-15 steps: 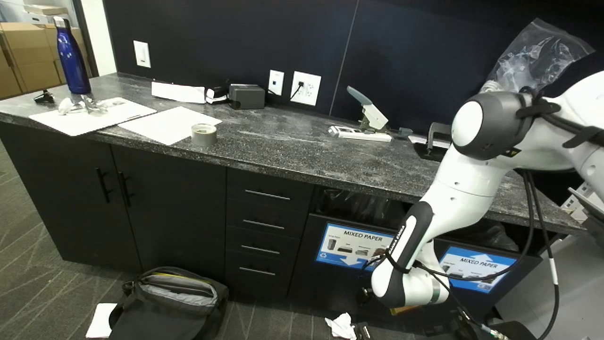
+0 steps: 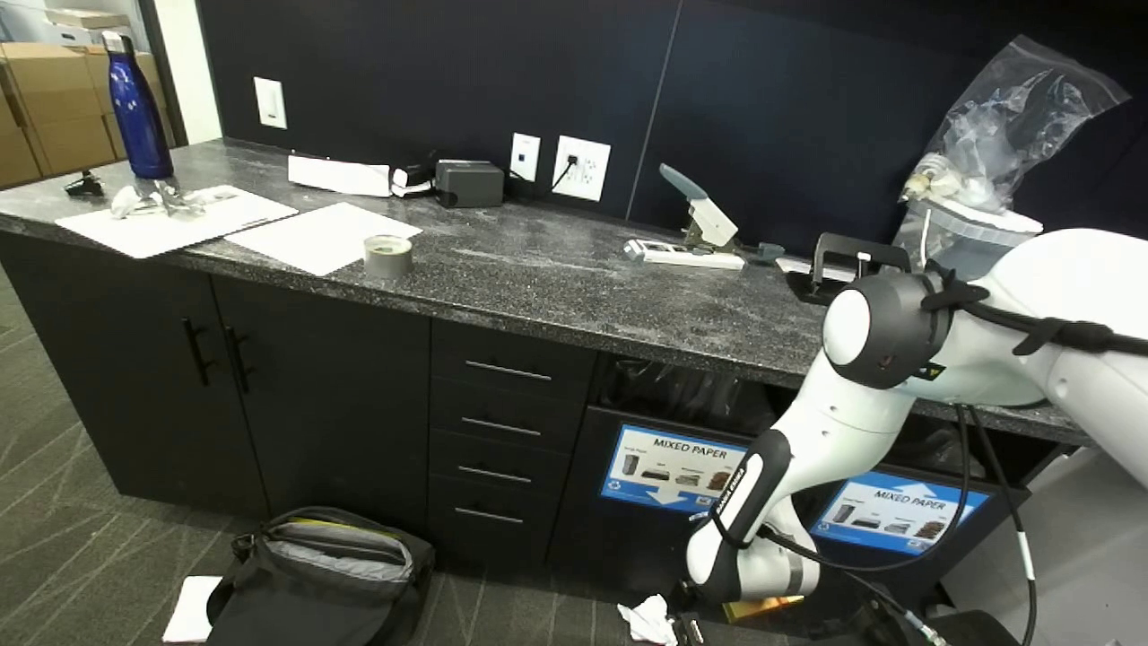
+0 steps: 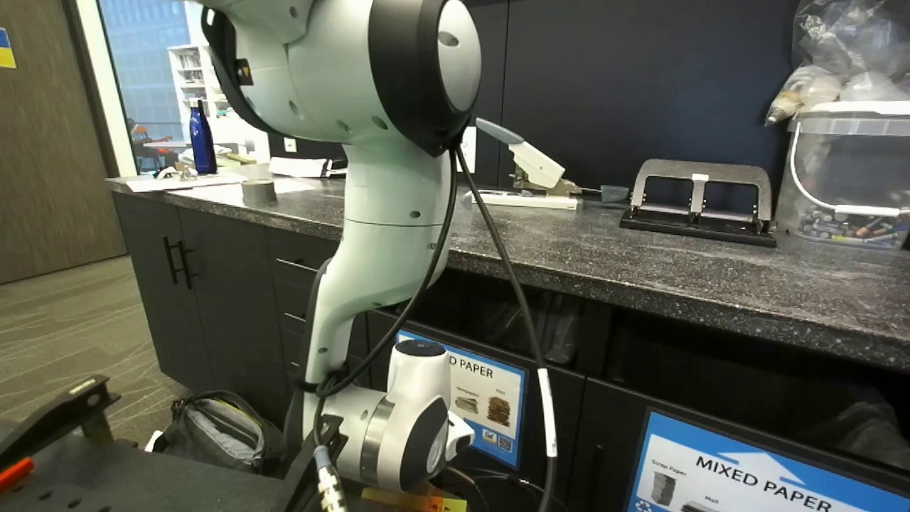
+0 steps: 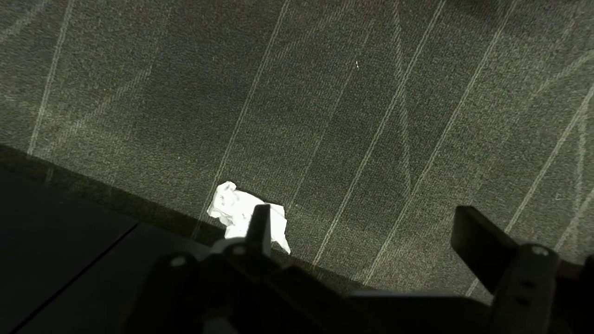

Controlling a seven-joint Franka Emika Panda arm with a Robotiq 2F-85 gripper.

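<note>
A crumpled white paper (image 4: 234,208) lies on the carpet close to the dark cabinet base, and the left finger (image 4: 257,228) covers part of it in the wrist view. My gripper is open above the floor, its fingers wide apart with carpet and part of the crumpled paper showing in the gap. Exterior view 1 has the same crumpled paper (image 2: 647,620) at the bottom edge, just left of the lowered arm; the fingers are hard to make out there. In exterior view 2 neither the paper nor the fingers can be seen.
Cabinets with blue mixed-paper signs (image 2: 673,468) stand right behind the arm, under the counter (image 2: 517,258). On the floor to the left is a black bag (image 2: 323,576). A tape roll (image 2: 387,257), stapler (image 2: 689,254) and blue bottle (image 2: 138,113) stand on the counter. Carpet beyond the paper is clear.
The arm has moved lower and a little left in exterior view 1, bringing its wrist end nearer the crumpled paper. The paper itself has not visibly moved.
</note>
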